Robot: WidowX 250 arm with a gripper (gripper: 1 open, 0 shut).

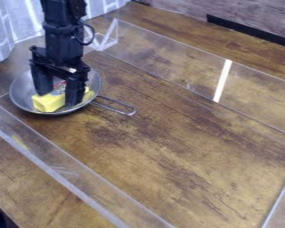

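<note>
My black gripper (60,82) reaches down over a grey metal pan (26,96) at the left, its fingers open and spread around or just above a yellow block (47,103) lying in the pan. Part of a small red-and-white item shows behind the fingers, mostly hidden. The pan's wire handle (124,109) points to the right across the wooden table.
Clear plastic walls (228,71) border the wooden table (181,151). A white curtain (14,22) hangs at the back left. The middle and right of the table are bare.
</note>
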